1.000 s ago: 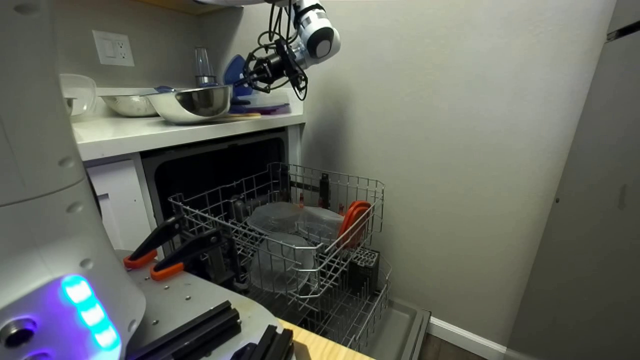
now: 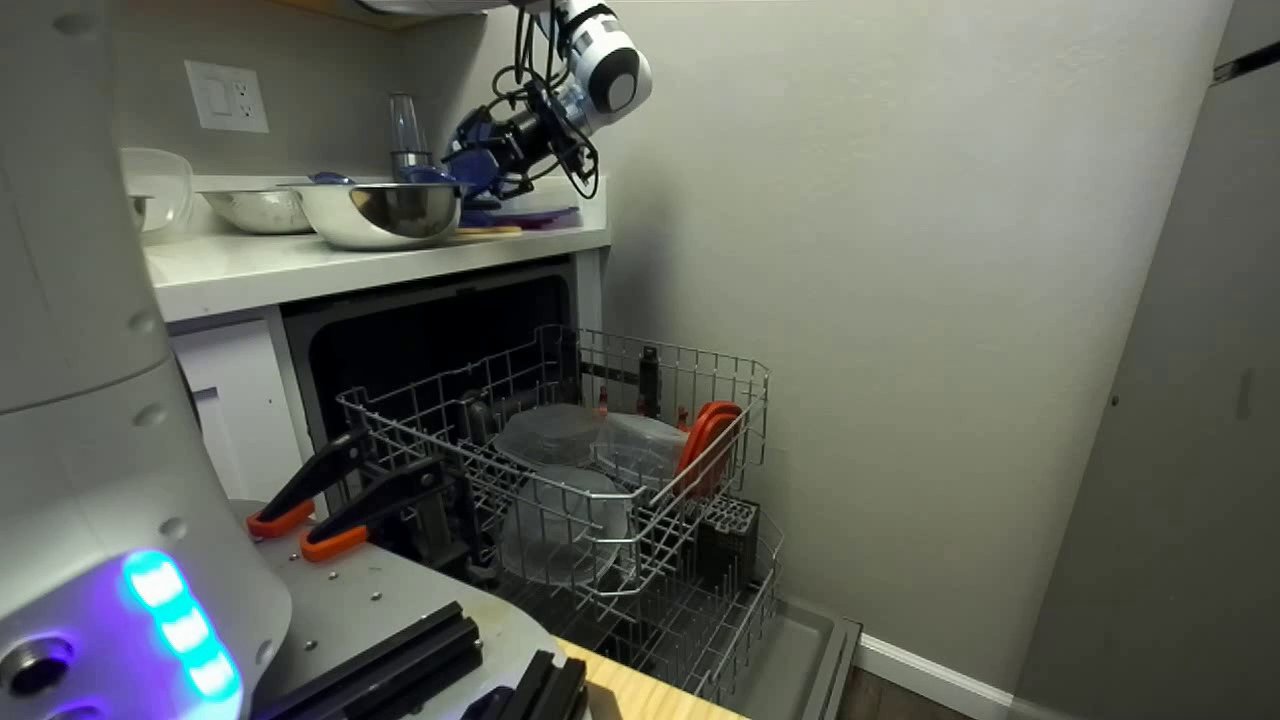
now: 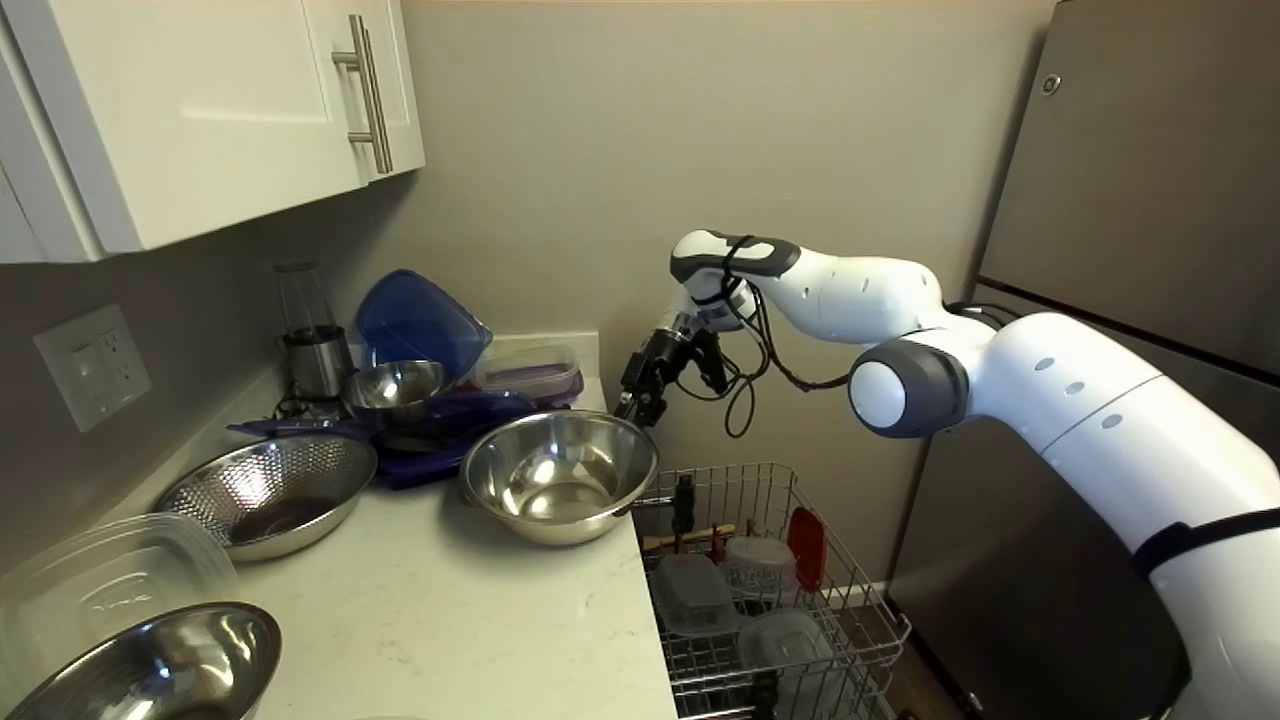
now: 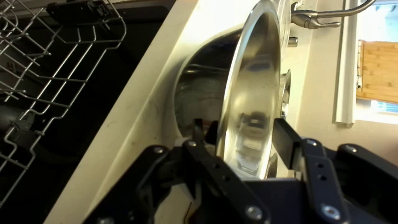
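A shiny steel bowl (image 3: 558, 474) rests on the white counter near its dishwasher-side edge. At its far right rim is my gripper (image 3: 639, 406), angled down toward the bowl. In the wrist view the gripper is open, one finger (image 4: 285, 138) on the inner side of the bowl (image 4: 253, 93) and the other beside its outer wall. The rim runs between them with a gap on the inner side; contact with the outer finger cannot be told. In exterior view 1 the bowl (image 2: 381, 218) looks nearly level.
A perforated colander (image 3: 270, 492), another steel bowl (image 3: 156, 672) and blue lids (image 3: 420, 324) crowd the counter. Below its edge, the pulled-out dishwasher rack (image 2: 672, 528) holds clear containers (image 2: 558, 522) and a red item (image 2: 708, 444). Counter space in front of the bowl is clear.
My arm has shifted left and slightly down in exterior view 1. The bowl's right rim, raised a second ago, has dropped, so the bowl now stands more level.
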